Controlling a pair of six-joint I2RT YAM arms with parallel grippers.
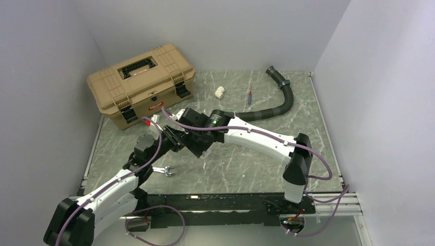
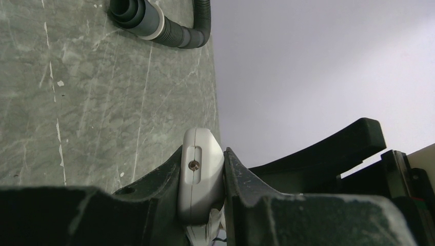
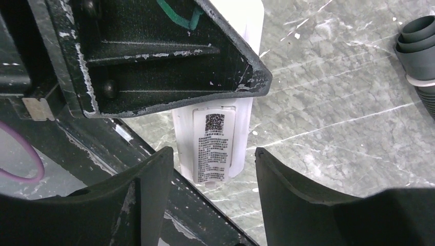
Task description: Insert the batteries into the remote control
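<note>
My left gripper is shut on the white remote control (image 2: 201,174), whose end with a small screw faces up. The right wrist view has the remote (image 3: 239,143) upright in the frame with its back and labelled battery cover (image 3: 213,143) showing. My right gripper is part open, its fingertips either side of the remote's lower end, with space between them and it. In the top view both grippers meet over the middle of the table and mostly hide the remote. I cannot make out any batteries for certain.
A tan toolbox (image 1: 141,82) fills the back left. A black hose (image 1: 279,107) curves across the back right. White fittings (image 1: 219,92), a small blue tool (image 1: 250,98) and a wrench (image 1: 164,170) lie on the table (image 1: 246,169), whose right front is clear.
</note>
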